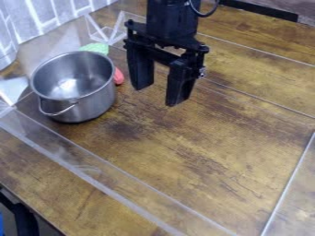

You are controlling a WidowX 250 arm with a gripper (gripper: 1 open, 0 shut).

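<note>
My black gripper (161, 81) hangs from the arm over the middle of the wooden table, with its two fingers spread apart and nothing visible between them. To its left stands a steel pot (74, 106) with a wire handle. Behind the pot, near my gripper, lie a small pink object (118, 76) and a pale green item (96, 47), both partly hidden.
The wooden table (197, 175) is clear in front and to the right. A white object (13, 89) sits at the left edge beside the pot, near a pale wall or curtain at the upper left.
</note>
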